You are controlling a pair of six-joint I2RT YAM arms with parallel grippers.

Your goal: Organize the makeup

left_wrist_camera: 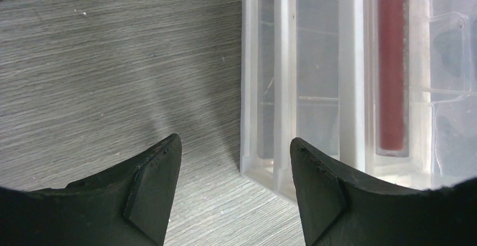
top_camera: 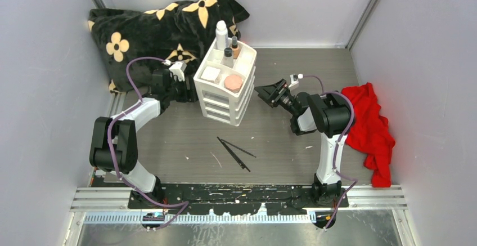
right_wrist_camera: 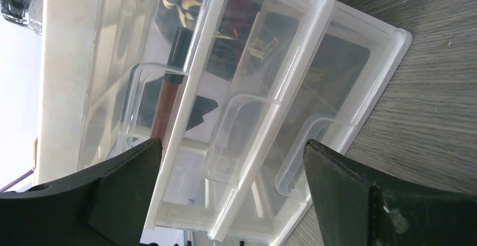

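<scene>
A white organizer (top_camera: 218,106) with clear drawers stands near the pillow. On its top are a white bottle (top_camera: 221,36), a bottle with orange liquid (top_camera: 235,49), a dark-capped clear bottle (top_camera: 228,60), a white box (top_camera: 211,75) and a pinkish round item (top_camera: 233,83). A reddish tube lies inside an upper drawer; the right wrist view shows its dark cap. My left gripper is open at the organizer's left side, one fingertip overlapping its lower edge in view. On the other side my right gripper stands open, facing the drawer handles, empty.
Two dark slim sticks (top_camera: 234,154) lie on the floor in front of the organizer. A patterned black pillow (top_camera: 146,37) fills the back left, and a red cloth (top_camera: 371,128) lies at the right wall. Floor between organizer and right arm is clear.
</scene>
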